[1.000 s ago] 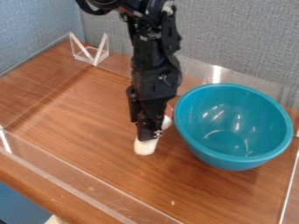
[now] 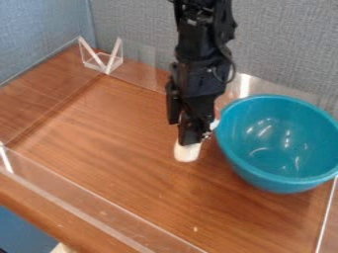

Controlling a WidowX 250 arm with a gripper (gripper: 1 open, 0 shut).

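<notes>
My black gripper (image 2: 188, 128) hangs down at the centre of the view, just left of a teal bowl (image 2: 275, 146), shut on a white object (image 2: 187, 152) whose lower part shows below the fingers. The object is partly hidden by the gripper, so its full shape cannot be told.
The wooden tray floor (image 2: 93, 138) is clear to the left and front. A clear plastic bracket (image 2: 102, 59) stands at the back left corner. Grey padded walls rise behind, and clear edging runs along the front left.
My gripper has risen with the white object and moved slightly toward the back and right. The bowl appears shifted slightly to the right.
</notes>
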